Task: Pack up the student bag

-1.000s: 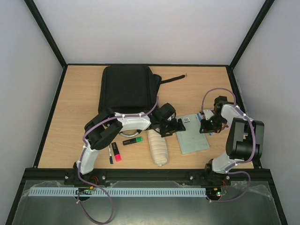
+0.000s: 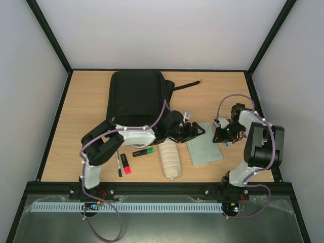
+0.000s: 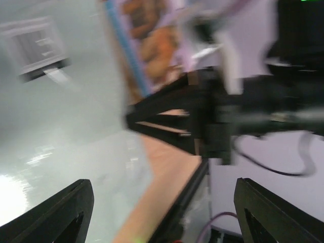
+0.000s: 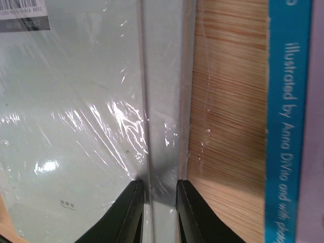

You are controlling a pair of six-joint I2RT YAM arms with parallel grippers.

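Note:
The pale grey book (image 2: 205,149) in clear wrap lies flat, right of centre on the table. Over its upper left part hovers my left gripper, wide open, with the book (image 3: 66,131) in view beyond it. At the right edge of the book, my right gripper has its fingertips a short way apart, one on each side of the spine strip (image 4: 163,147). Whether they press on it I cannot tell. The black bag (image 2: 136,98) lies at the back left.
A blue-spined book (image 4: 286,121) lies just right of the grey one, partly under the right arm. A cream pouch (image 2: 170,161), a green-capped marker (image 2: 143,152), a pink-capped marker (image 2: 125,163) and a pen (image 2: 119,164) lie in front. The table's far left is clear.
The grey book has shifted slightly left, and my right gripper has moved left along with it. The left gripper has moved a little right and up in the top view, over the book.

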